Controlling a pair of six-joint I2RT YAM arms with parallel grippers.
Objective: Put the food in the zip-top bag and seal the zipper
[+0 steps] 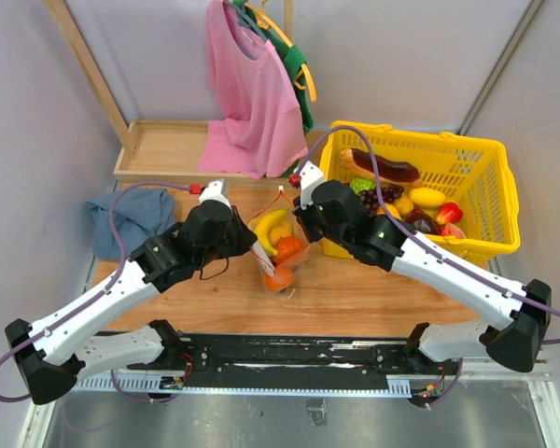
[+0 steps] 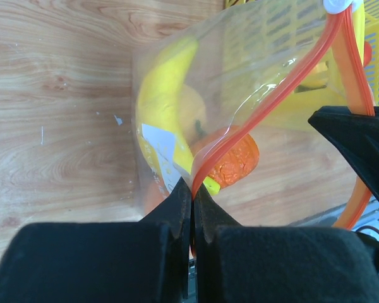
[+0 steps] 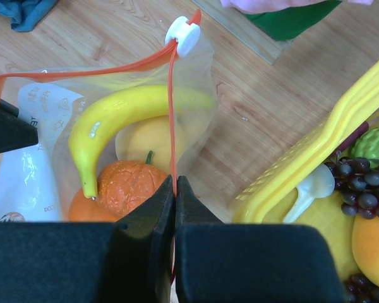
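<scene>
The clear zip top bag (image 1: 285, 271) stands between my grippers, holding a banana (image 3: 114, 117), orange fruits (image 3: 129, 186) and a pale round item. Its orange zipper track runs up to a white slider (image 3: 182, 36). My left gripper is shut on one edge of the bag's orange-rimmed opening; my right gripper is shut on the other, the thin orange strip running between its fingers.
A yellow basket (image 1: 485, 224) of toy food stands at the right. A blue cloth (image 1: 131, 224) lies at the left, a wooden tray with pink clothing behind. The front table is clear.
</scene>
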